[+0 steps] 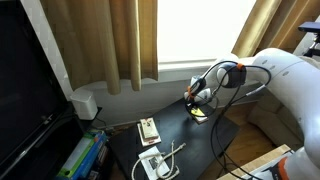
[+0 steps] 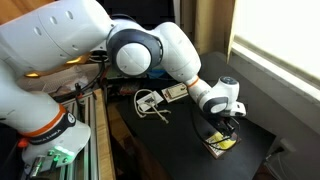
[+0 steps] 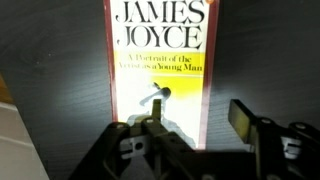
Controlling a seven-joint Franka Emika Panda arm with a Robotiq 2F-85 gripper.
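Observation:
A James Joyce paperback with a white and yellow cover lies flat on the dark table. My gripper is open above it. In the wrist view one fingertip appears over the cover and the other over bare table, so the book's right edge runs between them. Whether either touches anything, I cannot tell. Exterior view 2 shows the book below the wrist, toward the table's near right part; exterior view 1 has it mostly hidden behind the arm.
Another book or flat box lies further left on the table. Close to it are a white power strip and its looping cord. Left of the table, colourful books stand in a row. A wall and window border the back.

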